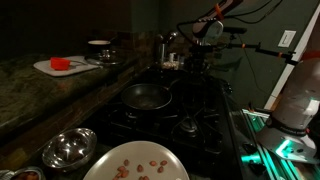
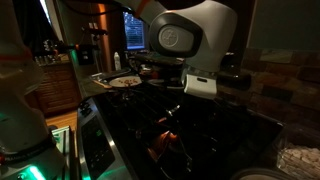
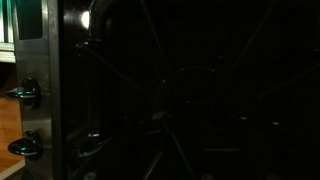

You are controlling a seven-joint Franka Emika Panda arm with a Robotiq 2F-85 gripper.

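Observation:
My arm (image 1: 207, 30) reaches over the far end of the stove in exterior view 1. In exterior view 2 its large white link (image 2: 205, 35) fills the upper middle. Below that link everything is very dark, so the fingers and anything between them cannot be made out. The wrist view shows only the dark stove top from above, with two black knobs (image 3: 28, 92) along the left edge. Neither finger stands out there.
A black pan (image 1: 147, 97) sits on the stove. Nearer are a metal bowl (image 1: 70, 149) and a white plate (image 1: 105, 166) with several small reddish pieces. On the left ledge is a red item (image 1: 60, 63) on a white board.

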